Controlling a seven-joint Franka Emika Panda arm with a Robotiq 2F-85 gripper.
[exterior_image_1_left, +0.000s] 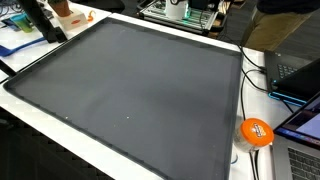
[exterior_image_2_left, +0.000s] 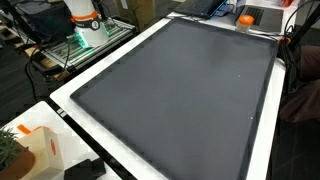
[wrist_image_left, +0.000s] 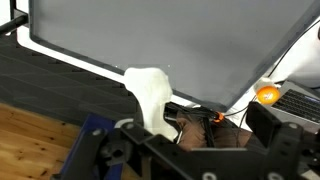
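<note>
In the wrist view my gripper is open, its black fingers spread wide. A white, soft-looking thing shows at the left finger; whether it touches that finger or lies behind it, I cannot tell. Between the fingers, farther off, are a dark shape and a bit of orange. The dark grey board with its black rim lies flat on the white table, its top bare. My gripper is outside both exterior views.
An orange-topped container stands at the table edge beside laptops and cables. Several items, including an orange-brown pot, crowd the opposite end. The board's surface is free.
</note>
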